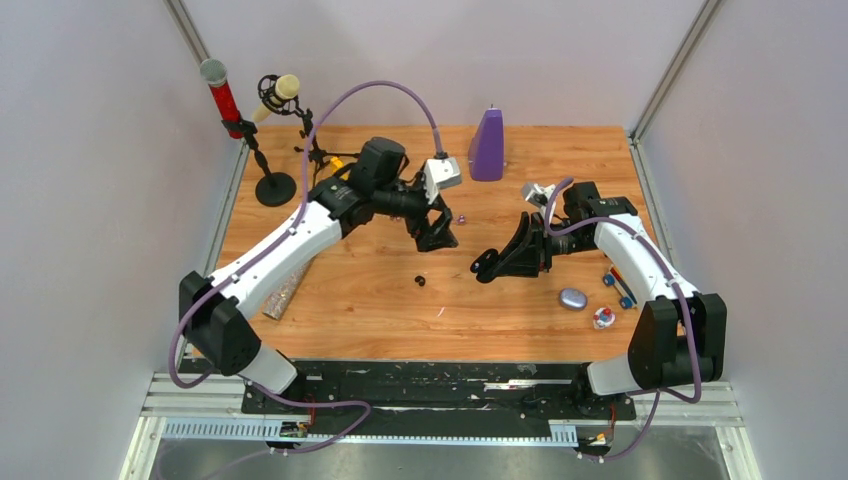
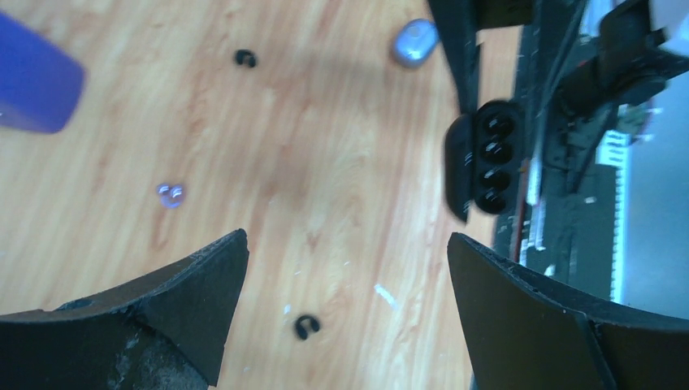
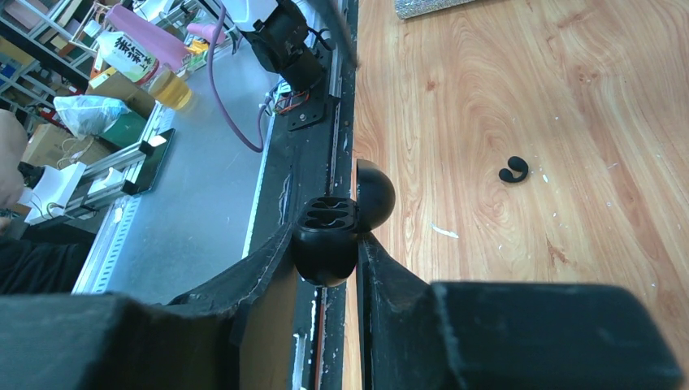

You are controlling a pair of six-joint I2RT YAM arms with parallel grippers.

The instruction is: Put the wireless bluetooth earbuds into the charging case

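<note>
The open black charging case point(image 1: 486, 265) is held in my right gripper point(image 1: 515, 258), which is shut on it; in the right wrist view the case point(image 3: 323, 244) shows its slots, the lid beside them. My left gripper is open with nothing between its fingers, left of and above the case point(image 2: 496, 154). A small black earbud lies on the table; in the left wrist view two small dark curved pieces, one near point(image 2: 307, 325) and one farther point(image 2: 245, 58), lie apart. Whether these are both earbuds is hard to tell through blur.
A purple block point(image 1: 487, 150) stands at the back, microphones on stands point(image 1: 273, 188) at the back left. A grey oval object point(image 1: 573, 298) and small toys point(image 1: 604, 317) lie front right. The table's centre front is fairly clear.
</note>
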